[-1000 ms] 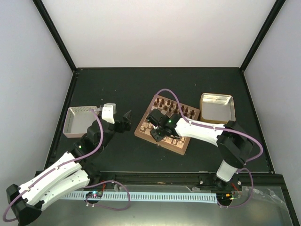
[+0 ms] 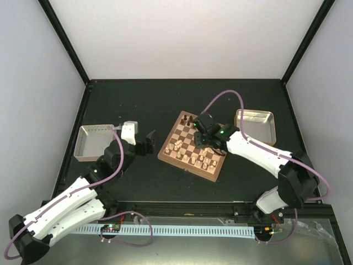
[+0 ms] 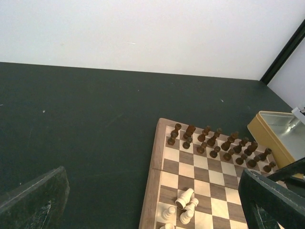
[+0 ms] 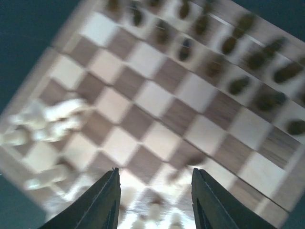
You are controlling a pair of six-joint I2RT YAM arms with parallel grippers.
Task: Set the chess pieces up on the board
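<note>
The wooden chessboard (image 2: 174,152) lies mid-table. Dark pieces (image 3: 214,138) stand in rows along its far side. On the near side white pieces (image 3: 168,212) stand, and a few such as the white piece (image 3: 184,199) lie tipped over. My right gripper is open above the board, blurred pieces below it, nothing visible held between its fingers. My left gripper (image 2: 149,142) is open left of the board, level with it, nothing between its fingers.
A white basket (image 2: 80,143) sits at the left, and a metal tin (image 2: 255,124) at the right behind my right arm. The table behind the board is clear.
My right arm has risen and moved right and back across the board, uncovering white pieces on the near side. The left arm has stayed still.
</note>
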